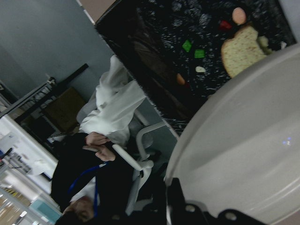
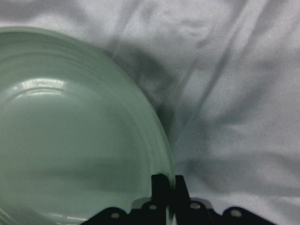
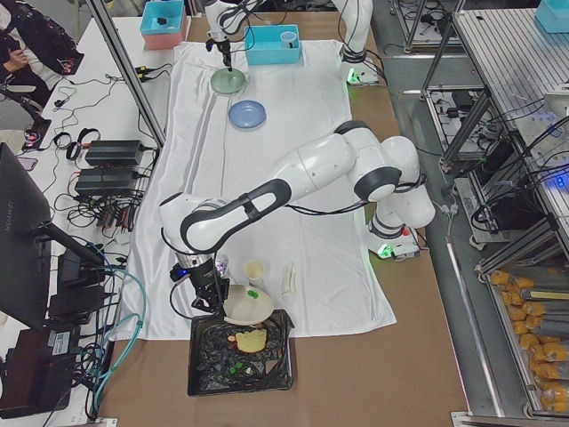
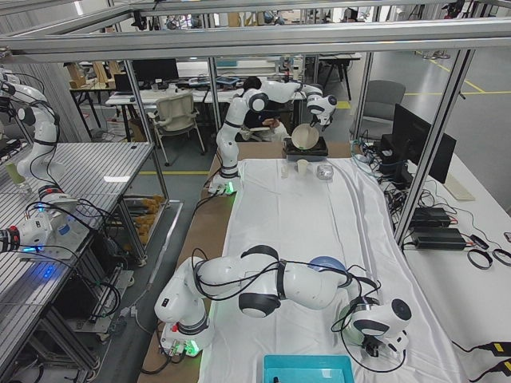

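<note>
My left gripper is shut on the rim of a white plate point(image 1: 239, 150), raised at the near edge of the black-lined tray point(image 3: 204, 374). A small green piece shows on the plate in the camera left view. Bread point(image 1: 241, 51) and small coloured scraps lie in the tray. At the far end, my right gripper is shut on the rim of a green plate point(image 2: 79, 131), just above or on the white cloth; which, I cannot tell.
A blue plate point(image 3: 247, 115) lies near the green one, beside a blue bin point(image 3: 273, 55). A cream cup point(image 3: 253, 270) and a foil packet stand near the tray, the packet partly hidden. A person sits off the table in the left wrist view. The cloth's middle is clear.
</note>
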